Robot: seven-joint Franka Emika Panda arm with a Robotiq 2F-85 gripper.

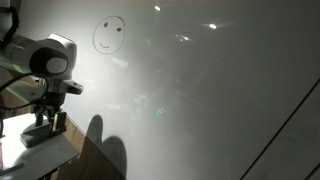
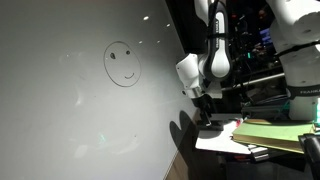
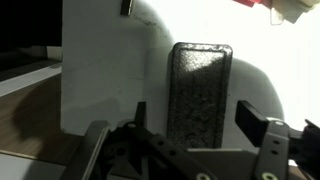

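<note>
A dark, oblong block that looks like a whiteboard eraser [image 3: 200, 75] lies on a white surface in the wrist view. My gripper is open, its fingers [image 3: 138, 116] standing on both sides of the block with a gap to each. The block's near end is partly hidden by the gripper body. Exterior view 1 has the gripper [image 1: 50, 118] pointing down at the block at the lower left. A smiling face [image 2: 123, 63] is drawn on the large whiteboard [image 2: 70, 110].
The white surface [image 3: 100, 80] under the block ends at the left, beside a brown wooden area [image 3: 40, 110]. A red object [image 3: 247, 2] shows at the top edge. In exterior view 2, a yellow-green board [image 2: 270, 133] lies to the right of the gripper.
</note>
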